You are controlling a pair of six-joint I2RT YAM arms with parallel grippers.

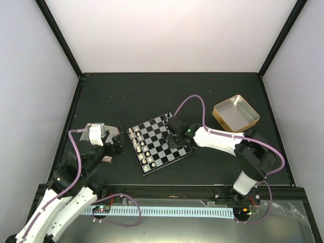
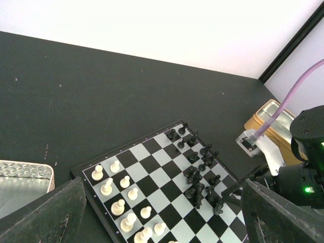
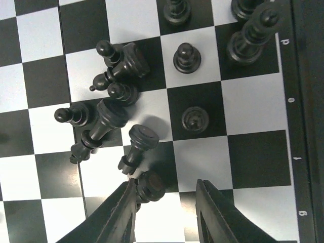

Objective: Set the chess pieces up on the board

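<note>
The chessboard [image 1: 152,161] carries white pieces [image 2: 118,206] standing along its left side and black pieces [image 3: 186,57] on the right, several of them lying in a heap. My right gripper is open low over the board, with a toppled dark piece [image 3: 151,186] right at its left fingertip in the right wrist view. My left gripper [image 1: 119,139] hangs left of the board, open, nothing between its fingers in the left wrist view.
A gold-rimmed box [image 1: 222,116] sits right of the board behind the right arm. A metal tray [image 2: 30,170] lies left of the board under the left arm. The back of the dark table [image 1: 131,91] is clear.
</note>
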